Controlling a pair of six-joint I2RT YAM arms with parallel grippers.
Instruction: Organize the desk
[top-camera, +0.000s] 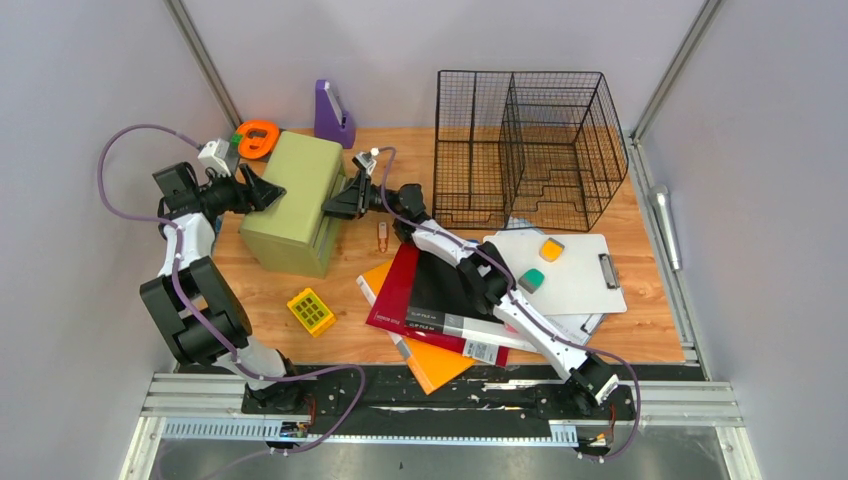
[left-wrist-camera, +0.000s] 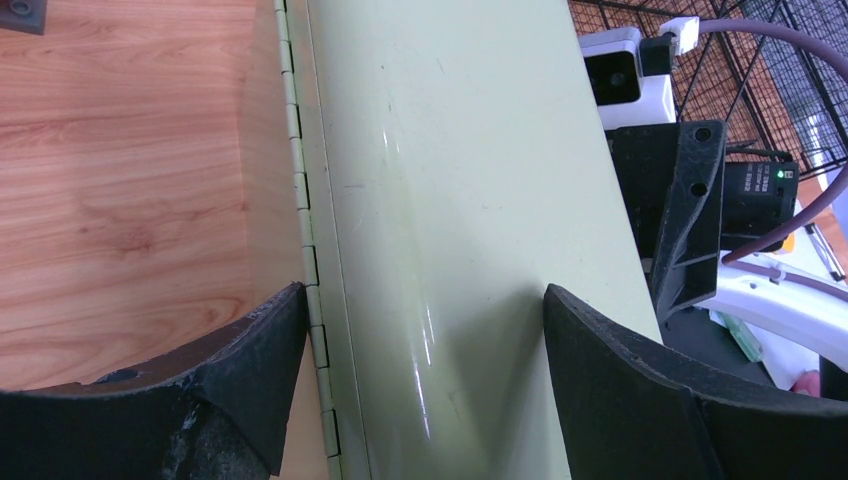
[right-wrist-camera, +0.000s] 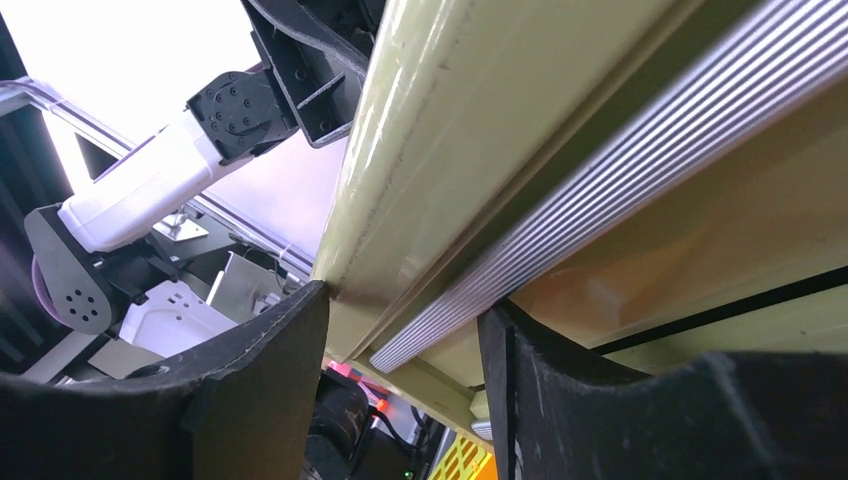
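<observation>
A pale green storage box (top-camera: 290, 175) stands at the left of the desk, with a panel slightly apart along its right side. Over its left side my left gripper (top-camera: 275, 190) is part open; in the left wrist view its fingers (left-wrist-camera: 225, 375) straddle part of the box, one beside a hinge line and one over the smooth face. On the box's right side is my right gripper (top-camera: 335, 207), part open. Its fingers (right-wrist-camera: 265, 370) stand either side of a panel's edge in the right wrist view, beside a ribbed metal strip (right-wrist-camera: 560, 220). Firm contact cannot be made out.
A black wire basket (top-camera: 530, 150) stands at the back right. Folders (top-camera: 420, 300), a clipboard (top-camera: 575, 285) and small blocks lie partly beneath my right arm. A yellow block (top-camera: 311, 312) sits before the box; an orange tape dispenser (top-camera: 258, 138) and a purple holder (top-camera: 334, 115) are behind it.
</observation>
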